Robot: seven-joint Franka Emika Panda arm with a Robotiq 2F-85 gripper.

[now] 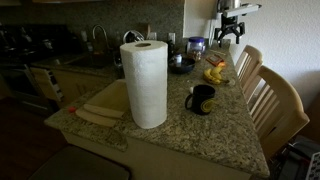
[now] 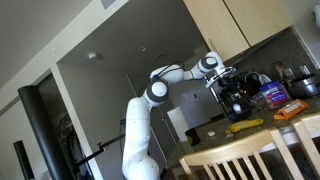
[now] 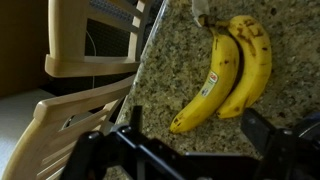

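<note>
A pair of yellow bananas (image 3: 213, 88) lies on the speckled granite counter, joined at the stem, with a small sticker on one of them. From the far end of the counter in exterior view 1, the same bananas (image 1: 214, 74) look small. Above the counter hangs my gripper, its fingers wide apart and empty. In the wrist view its dark fingers stand on either side of the lower banana ends, with a gap in height that I cannot judge well. Exterior view 1 shows the gripper (image 1: 229, 40) higher than the bananas.
Wooden chairs (image 3: 75, 115) line the counter's edge. A paper towel roll (image 1: 147, 85) and a black mug (image 1: 201, 99) stand at the near end. A dark bowl (image 1: 182, 65), a purple-lidded container (image 2: 274, 95) and an orange package (image 2: 291, 109) sit near the bananas.
</note>
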